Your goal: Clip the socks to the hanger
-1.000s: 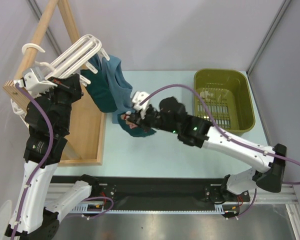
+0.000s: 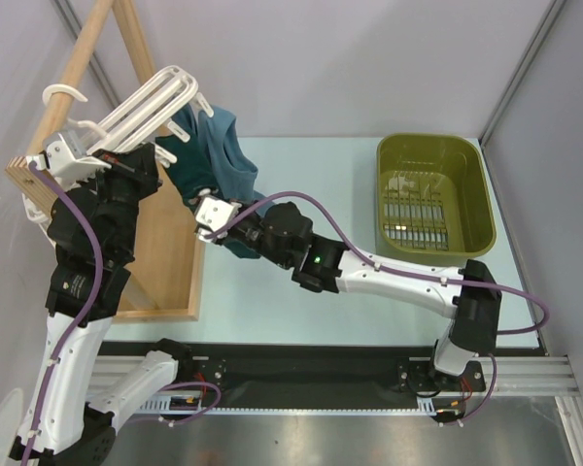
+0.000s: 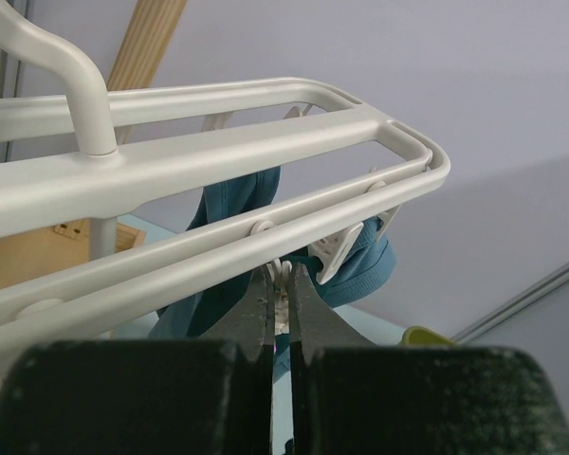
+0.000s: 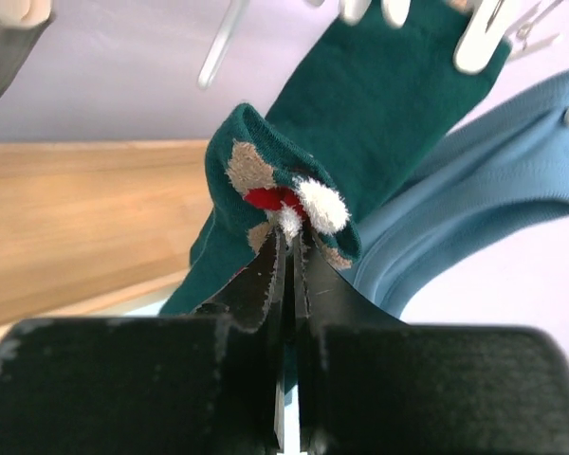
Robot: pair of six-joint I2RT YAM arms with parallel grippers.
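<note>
A white clip hanger (image 2: 141, 112) hangs from the wooden stand at the upper left. A blue sock (image 2: 228, 155) and a dark green sock (image 2: 187, 167) hang from its right end, at the white clips (image 4: 479, 38). My right gripper is shut on a second dark green sock (image 4: 237, 171) with a beige, red and white pattern, bunched at the fingertips in front of the hanging socks. Close under the hanger's rails, my left gripper is shut; whether anything thin is between its fingertips cannot be made out.
An olive-green basket (image 2: 394, 160) stands at the right of the pale table (image 2: 311, 184). The wooden stand (image 2: 63, 87) and its base board (image 2: 160, 252) take up the left. Between the right arm and the front edge the table is clear.
My right gripper has moved left and slightly up with the second green sock, which now overlaps the hanging socks. The left arm and the hanger have stayed put.
</note>
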